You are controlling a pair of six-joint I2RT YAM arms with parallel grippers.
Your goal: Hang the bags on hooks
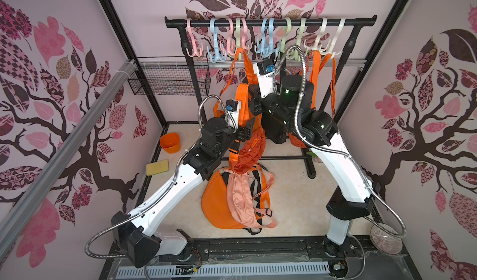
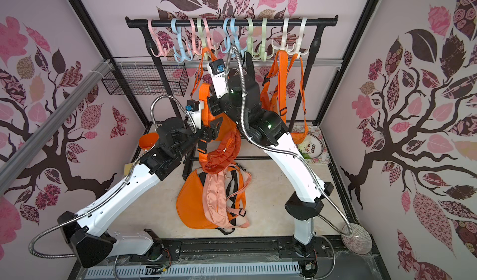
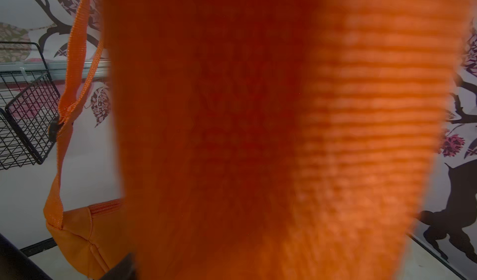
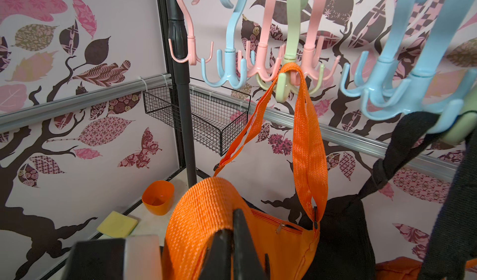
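A red-orange bag (image 1: 251, 153) hangs by its wide orange strap (image 1: 242, 97), low in front of the rack. My right gripper (image 1: 255, 105) is shut on the strap near its top; in the right wrist view the strap loop (image 4: 201, 205) bulges beside the dark fingers. Lower down, my left gripper (image 1: 245, 132) is at the strap, open. The same strap (image 3: 248, 131) fills the left wrist view, blurred and very close, hiding most of that finger. Above hang several hooks, among them a light blue one (image 4: 230, 66) and a pink one (image 4: 190, 46).
A green hook (image 4: 292, 26) bears another orange bag (image 4: 278, 237), just behind the held strap. A black bag (image 4: 345, 225) hangs to its right. Orange and pink bags (image 1: 241, 200) lie on the floor below. A wire basket (image 1: 169, 78) is at back left.
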